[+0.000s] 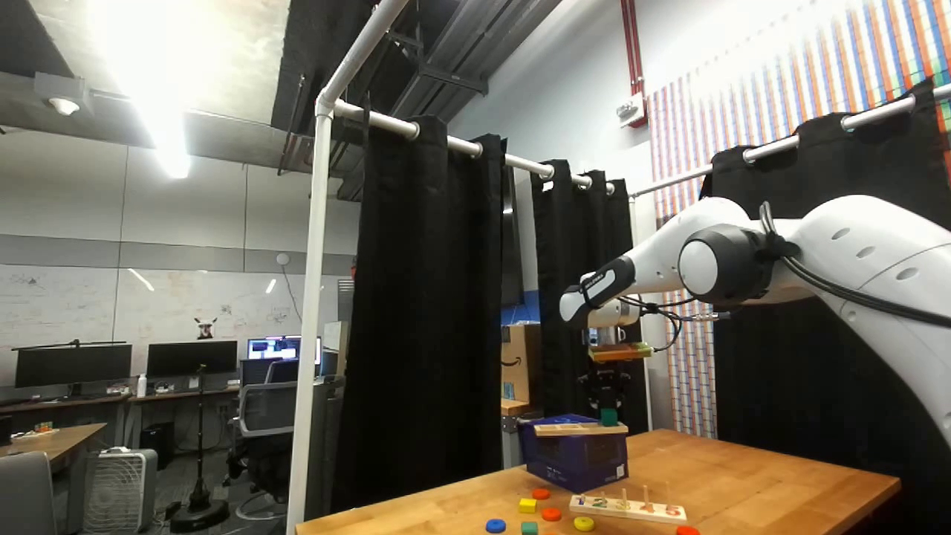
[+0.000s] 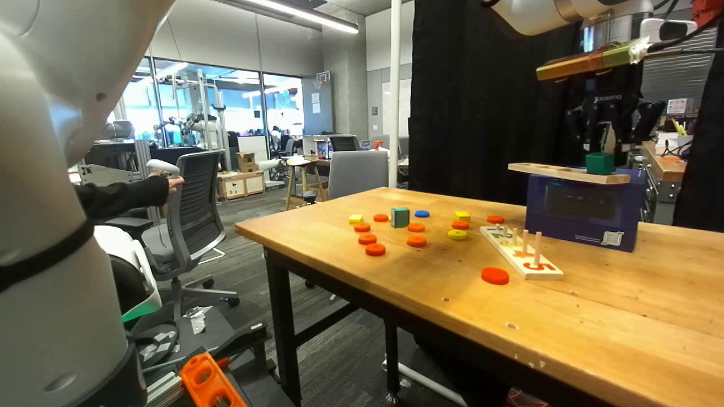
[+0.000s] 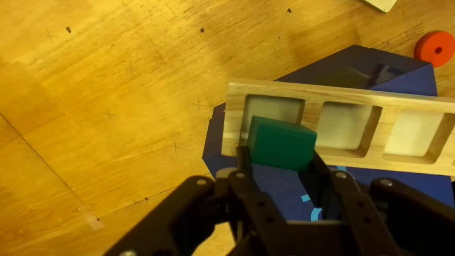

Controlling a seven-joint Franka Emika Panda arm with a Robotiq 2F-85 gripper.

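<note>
A green block [image 3: 282,143] sits between the fingers of my gripper, which is shut on it. In the wrist view it overlaps the end square recess of a wooden tray [image 3: 310,91], tilted against that recess. The tray lies across the top of a blue box [image 2: 577,211] and reaches past its edge. In exterior view 2 the green block [image 2: 599,163] is at the tray's right end, below the gripper [image 2: 604,150]. Whether its underside touches the tray cannot be told.
A numbered peg board [image 2: 521,254] stands in front of the box. Orange rings [image 2: 417,241], a yellow ring [image 2: 456,234], a blue ring [image 2: 422,213], yellow blocks [image 2: 462,216] and another green block [image 2: 400,217] lie scattered. The table's near right part is bare.
</note>
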